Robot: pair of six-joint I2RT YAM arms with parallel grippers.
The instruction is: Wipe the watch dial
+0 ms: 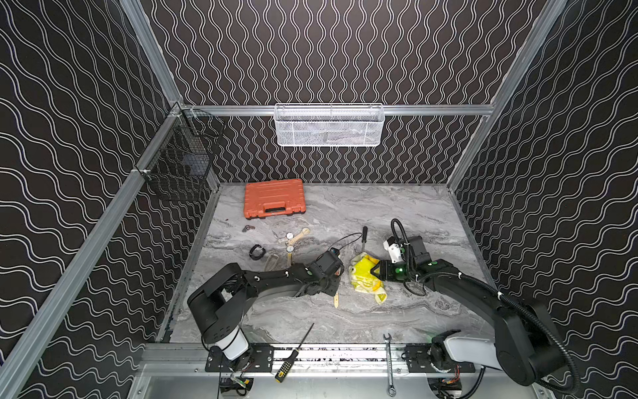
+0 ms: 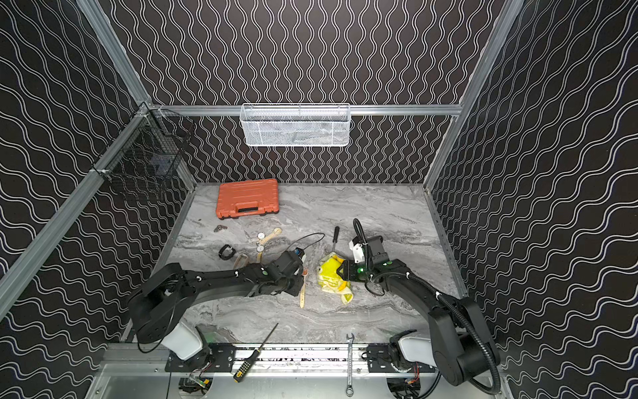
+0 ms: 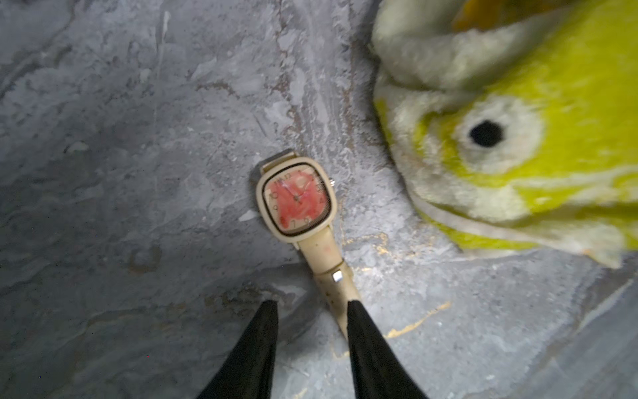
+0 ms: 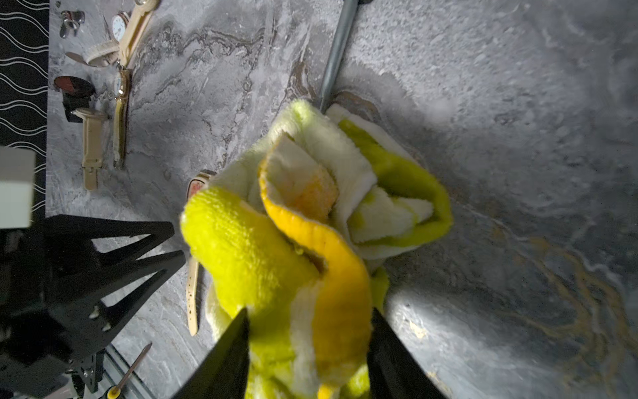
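A cream watch (image 3: 295, 197) with red smeared over its square dial lies on the marble table. My left gripper hovers over it, part open, its fingers on either side of the strap's lower part, apparently above it. A crumpled yellow and white plush cloth (image 4: 239, 252) lies just right of the watch. My right gripper is over the cloth, fingers apart with cloth between them; whether they grip it I cannot tell.
More watches (image 1: 290, 250), a black watch (image 1: 256, 252), an orange case (image 1: 274, 197) and a screwdriver (image 1: 364, 236) lie behind. A wrench (image 1: 389, 362) lies at the front. Table space is free at back right.
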